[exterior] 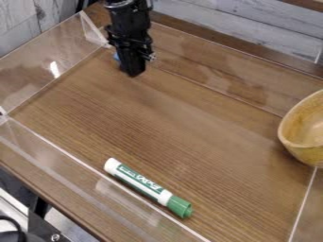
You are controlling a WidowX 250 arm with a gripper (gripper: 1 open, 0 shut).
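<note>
My dark gripper (134, 60) is at the top left of the wooden tray floor, pointing down, with part of a small blue object (120, 59) showing behind it. Whether anything is between the fingers is too small to tell. A white and green marker-like tube (146, 187) lies on its side at the bottom, slanting down to the right.
A tan bowl (303, 132) sits at the right edge. Clear plastic walls bound the tray at the left and back. The middle of the wooden floor (164, 118) is clear.
</note>
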